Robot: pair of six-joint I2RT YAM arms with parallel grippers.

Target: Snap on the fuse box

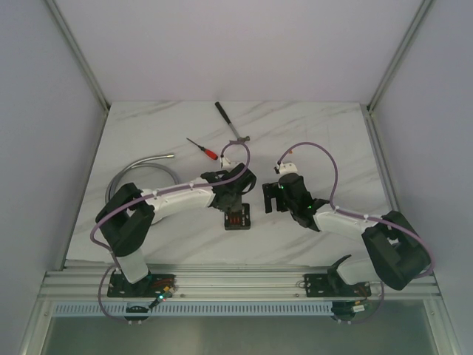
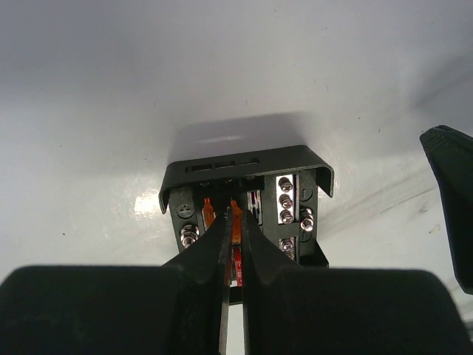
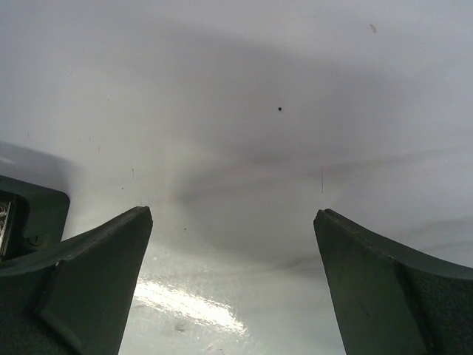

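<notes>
The black fuse box (image 1: pixel 237 220) sits on the pale table at the centre front; in the left wrist view its body (image 2: pixel 247 164) shows screw terminals and orange parts (image 2: pixel 208 211). My left gripper is over it, its fingertips shut on a small orange piece in the middle of the box. My right gripper stands open to the right of the box, nothing between its fingers; the box's corner (image 3: pixel 41 214) shows at the left of the right wrist view.
A hammer (image 1: pixel 225 116) and a red screwdriver (image 1: pixel 209 154) lie behind the box. A grey hose (image 1: pixel 118 181) is coiled at the left. The back right of the table is clear.
</notes>
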